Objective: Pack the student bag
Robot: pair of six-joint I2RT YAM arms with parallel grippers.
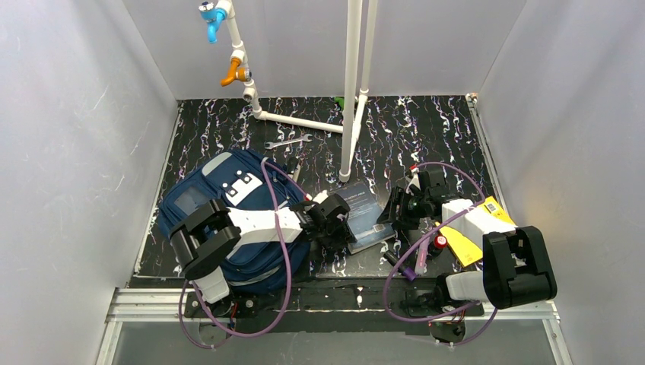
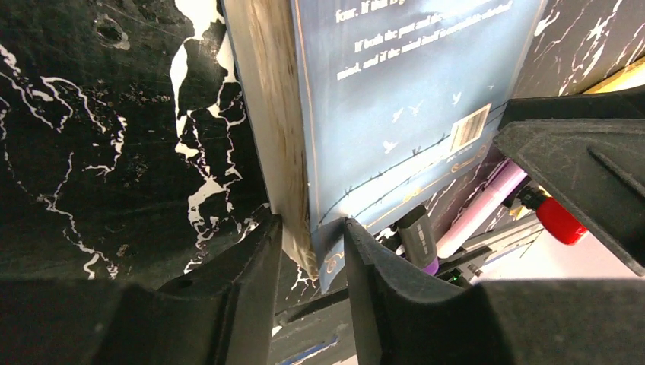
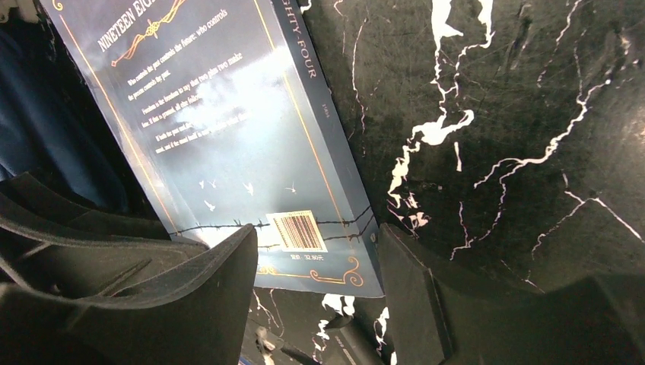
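A dark blue-grey book point(image 1: 363, 213), back cover up with a barcode, lies between my two grippers on the black marbled table. In the left wrist view, my left gripper is part open, its fingers on either side of the book's point(image 2: 403, 129) lower page-edge corner. At the spine side, my right gripper is shut on the book point(image 3: 213, 114), with one finger point(image 3: 242, 247) over the cover and the other beside the spine. The navy student bag point(image 1: 217, 182) lies on the left, partly covered by my left arm.
Right of the book are a dark and purple marker point(image 1: 399, 265), a pink tube point(image 1: 421, 257), a red-capped bottle point(image 1: 439, 243) and a yellow packet point(image 1: 465, 249). A wrench point(image 1: 289, 142) and white pipes point(image 1: 350, 91) are at the back. Purple hoses loop over both arms.
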